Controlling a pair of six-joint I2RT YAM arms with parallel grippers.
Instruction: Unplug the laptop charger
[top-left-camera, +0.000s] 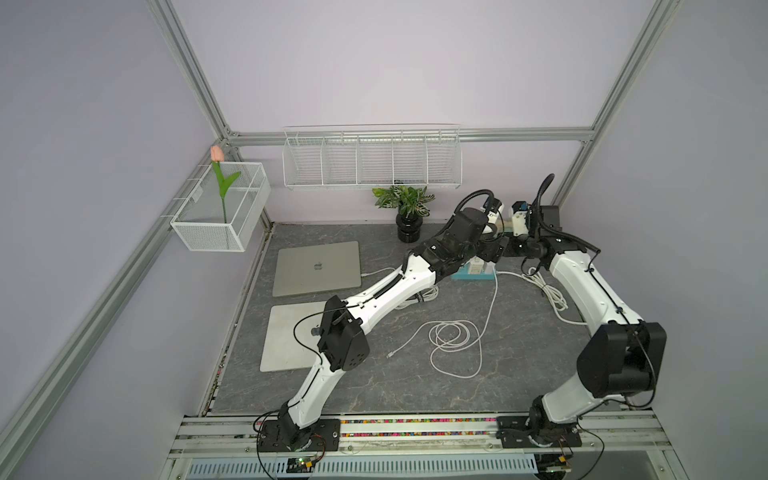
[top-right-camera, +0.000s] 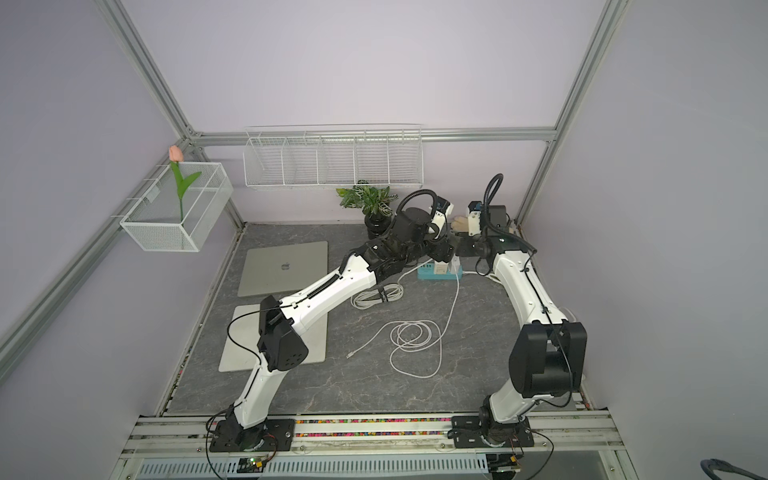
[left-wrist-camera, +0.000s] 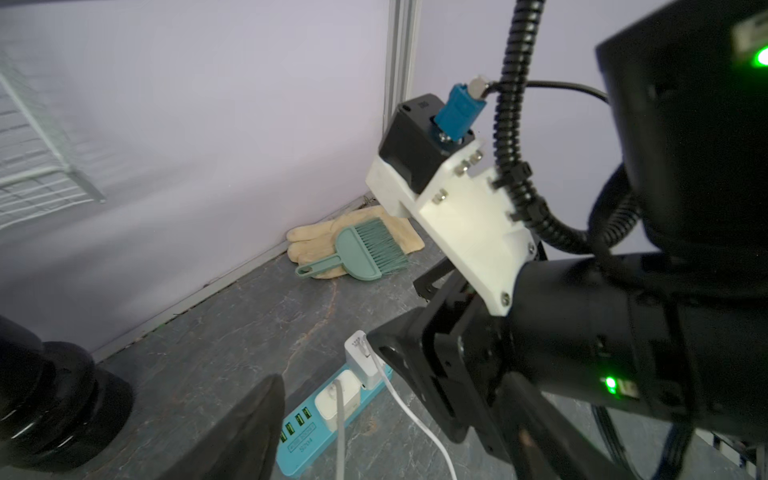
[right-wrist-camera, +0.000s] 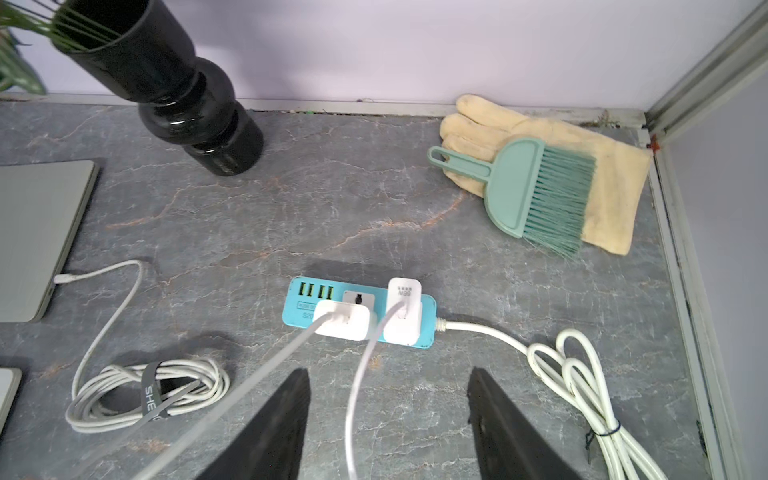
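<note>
A teal power strip (right-wrist-camera: 374, 288) lies on the table with two white chargers plugged in side by side. The left charger (right-wrist-camera: 345, 319) has a cable that appears to lead to the strapped cable coil (right-wrist-camera: 152, 390) and on to the upper grey laptop (right-wrist-camera: 40, 232). From the right charger (right-wrist-camera: 404, 308) another white cable runs down. My right gripper is open above the strip, empty between its fingers. My left gripper stands beside it, its fingers (left-wrist-camera: 252, 428) apart with nothing between them. In both top views the arms partly cover the strip.
At the back right lie a glove (right-wrist-camera: 620, 184) and a green dustpan brush (right-wrist-camera: 512, 184). A black vase (right-wrist-camera: 209, 112) stands left of the strip. Loose cable coils (top-left-camera: 454, 336) lie in front. My two grippers are very close together.
</note>
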